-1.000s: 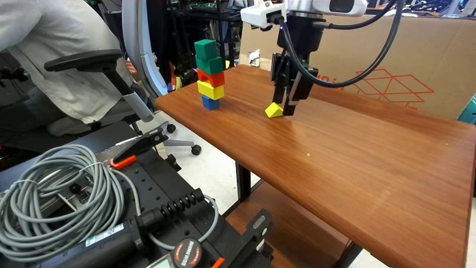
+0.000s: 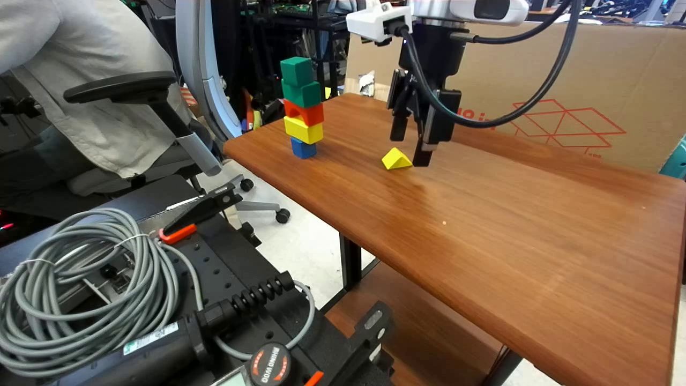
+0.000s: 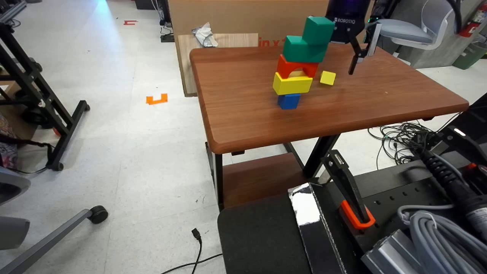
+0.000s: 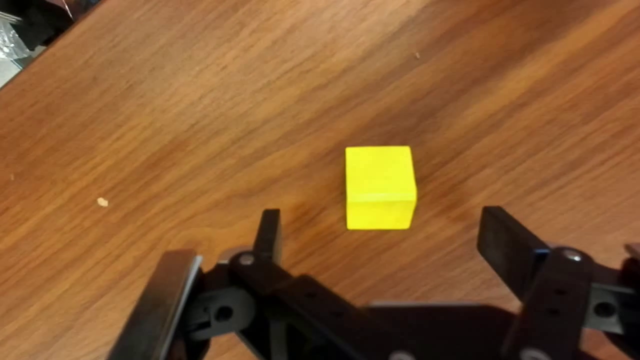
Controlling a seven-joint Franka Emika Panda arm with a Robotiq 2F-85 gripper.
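Observation:
A small yellow triangular block [image 2: 396,158] lies on the wooden table, apart from a tower. The wrist view has this yellow block [image 4: 379,187] near the middle, just beyond the fingertips and between their lines. My gripper is open, pointing down, with nothing held; in exterior view 1 the gripper [image 2: 410,149] hangs above the table close by the block. The tower stands near the table's edge: a blue block [image 2: 303,148] lowest, then a yellow block [image 2: 303,131], a red arch [image 2: 304,113], a green block [image 2: 302,94] and another green block [image 2: 296,71] on top.
The tower's topmost green block [image 3: 318,30] sits off to one side, overhanging the one below. A cardboard sheet [image 2: 579,90] stands behind the table [image 2: 514,257]. The tabletop is clear on the side away from the tower.
The gripper's fingers have spread apart, from a narrower gap to a wider one. The yellow triangular block and the tower have stayed where they were.

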